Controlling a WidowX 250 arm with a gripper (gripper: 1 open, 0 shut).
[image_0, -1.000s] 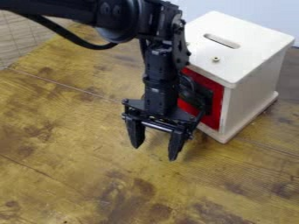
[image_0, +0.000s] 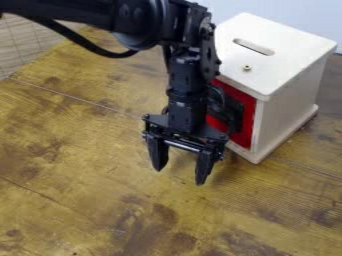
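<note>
My black gripper (image_0: 181, 160) points down just above the wooden floor, in front of a white box (image_0: 285, 122) with a red front panel (image_0: 243, 108). Its two fingers stand apart with nothing visible between them. The arm covers much of the red panel. The box's top has a slot and a small brass knob (image_0: 246, 68).
The wooden floor (image_0: 80, 180) is clear to the left and in front. A pale wall stands behind the box, and a tiled strip shows at the top left.
The gripper has shifted very slightly to the right; the box has not moved.
</note>
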